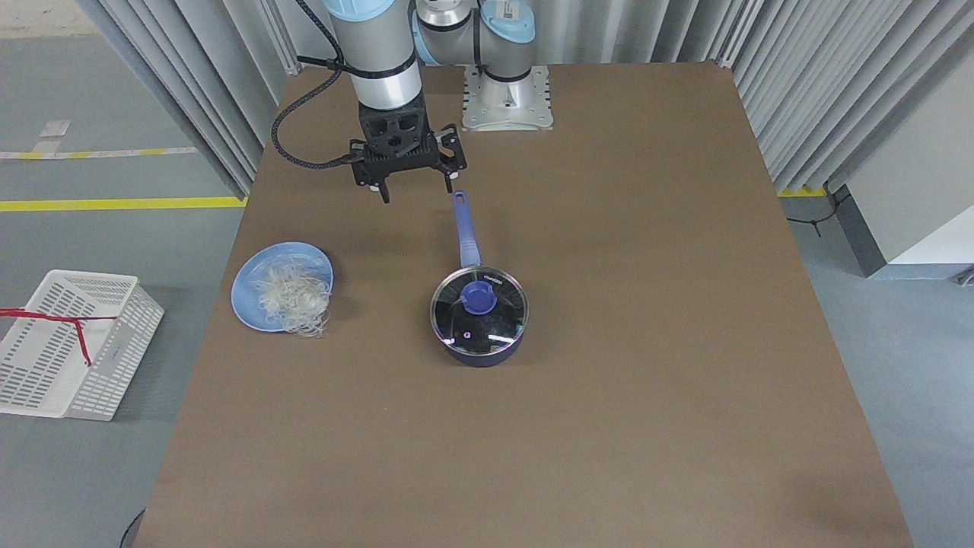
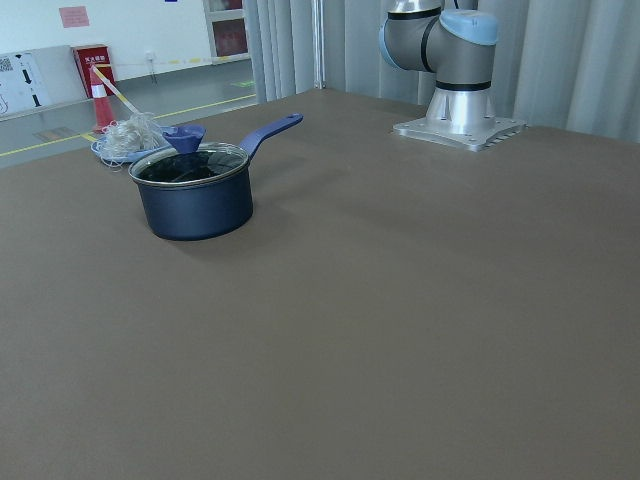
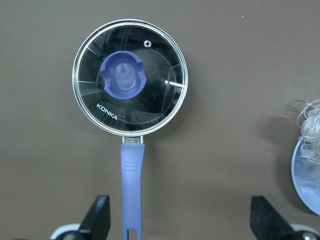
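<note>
A dark blue saucepan [image 2: 197, 210] with glass lid [image 1: 461, 324] and purple knob [image 3: 123, 75] stands mid-table, its long blue handle [image 1: 463, 228] toward the robot. A blue plate [image 1: 251, 292] heaped with white stringy noodle-like strands [image 3: 312, 130] sits left of it in the front view, at the right edge of the wrist view. My gripper [image 1: 417, 189] hangs over the table behind the handle's end, fingers wide open with nothing held; in the wrist view the handle runs between the fingers, off toward the left finger.
The brown table [image 1: 639, 365] is mostly clear, especially right and near. The arm's base [image 1: 507, 114] stands at the back edge. A white basket [image 1: 119, 356] sits off the table's left side, at floor level.
</note>
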